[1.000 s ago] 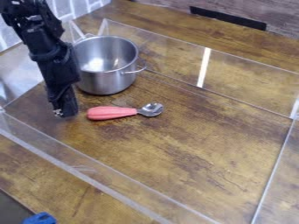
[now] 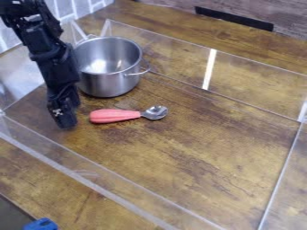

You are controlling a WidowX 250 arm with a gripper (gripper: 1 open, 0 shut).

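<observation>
My black gripper (image 2: 65, 117) reaches down from the upper left to the wooden table, just left of a pink-handled spoon (image 2: 114, 116) with a metal bowl end pointing right. It is open, as far as its dark fingers show, and holds nothing visible. A steel pot (image 2: 110, 83) with side handles stands just behind the spoon, to the right of my arm.
Clear partition strips or panels border the work area on several sides. The bare wooden table (image 2: 216, 153) has free room to the right and in front. A small blue object (image 2: 39, 224) lies at the lower left edge.
My gripper has shifted slightly left and its wrist has turned a little. The pot and spoon stay in place.
</observation>
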